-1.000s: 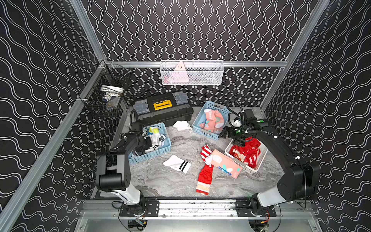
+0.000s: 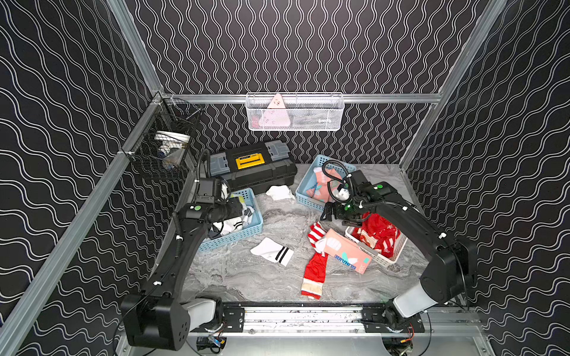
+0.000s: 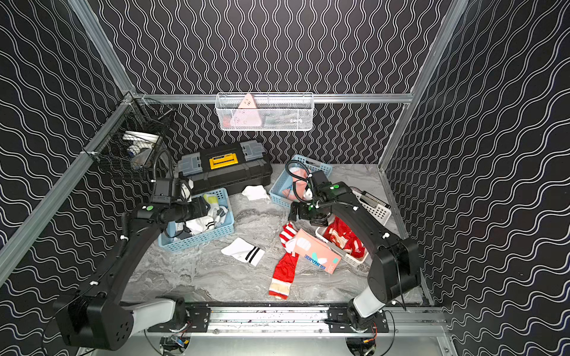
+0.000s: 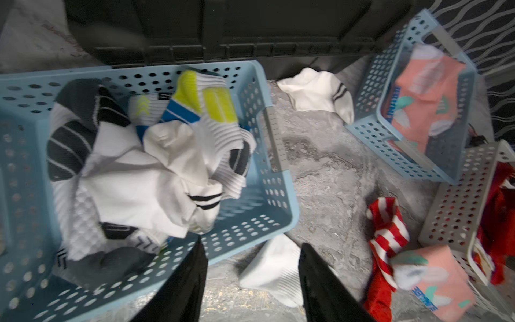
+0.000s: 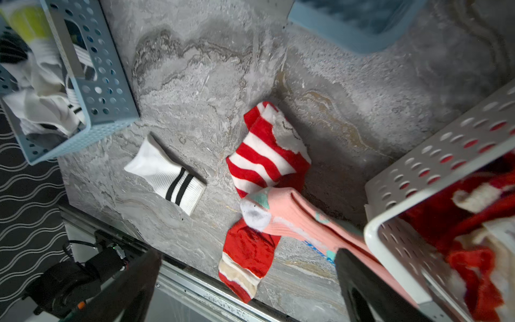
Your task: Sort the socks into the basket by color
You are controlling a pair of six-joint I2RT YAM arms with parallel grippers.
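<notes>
My left gripper hangs part open, empty, above the front edge of the left blue basket (image 4: 268, 230) of white, grey and yellow socks. My open, empty right gripper is above a red-striped sock (image 5: 268, 150), a red sock (image 5: 246, 241) and a pink sock (image 5: 305, 220) leaning against the white basket (image 5: 429, 155) of red socks. A white black-striped sock (image 2: 272, 251) lies front centre; another (image 4: 316, 94) lies at the back. Pink socks (image 4: 423, 91) fill the rear blue basket (image 4: 407, 166).
A black toolbox (image 2: 249, 172) stands at the back left. Wire baskets hang on the back and left walls. Bare marble surface (image 5: 203, 80) shows between the baskets.
My left arm has risen and swung over the left basket. My right arm has moved left, from above the white basket toward the middle. The socks are unchanged.
</notes>
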